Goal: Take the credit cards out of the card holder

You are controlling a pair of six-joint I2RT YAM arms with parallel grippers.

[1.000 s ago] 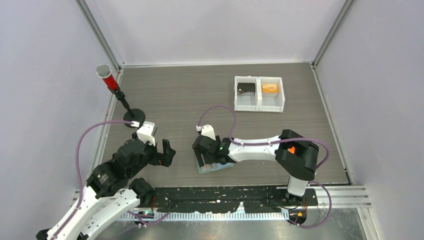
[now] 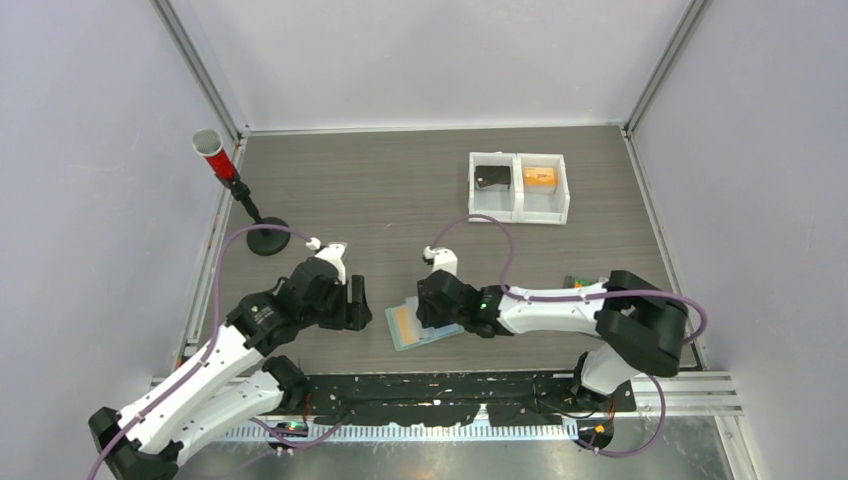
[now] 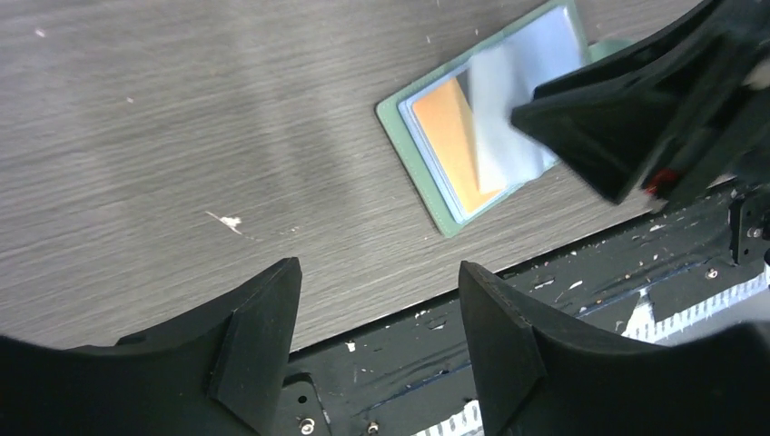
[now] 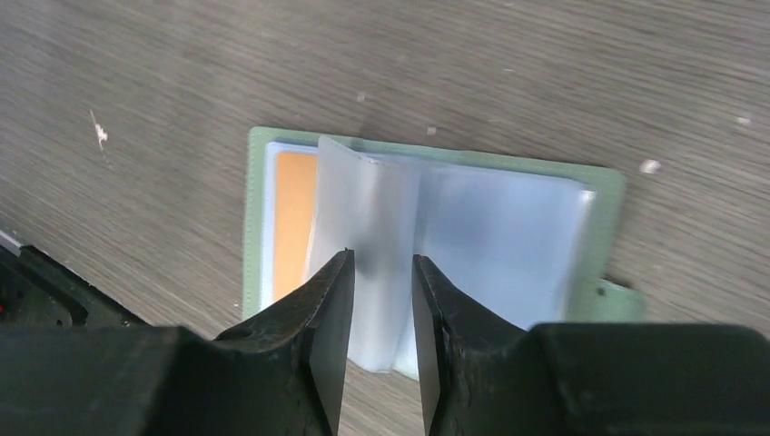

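A thin card holder [image 2: 398, 340] with a pale green border lies flat near the table's front edge. In the right wrist view an orange card [image 4: 296, 213] shows at its left side, partly covered by a raised whitish flap [image 4: 368, 218]. Pale blue fills the right half. Directly over the flap is my right gripper, its fingers a little apart; whether they touch the flap is unclear. My left gripper is open and empty, left of the holder [image 3: 397, 129] and apart from it. Other cards cannot be made out.
Farther back, a white two-part box [image 2: 517, 216] holds a black item [image 2: 492, 177] and an orange item [image 2: 540, 177]. At the left stands a black stand [image 2: 268, 240] carrying a red cup [image 2: 215, 158]. The table's middle is clear.
Over the holder, my right gripper has shifted right, uncovering more of its left part and the orange area. My left gripper has come right, closer to the holder.
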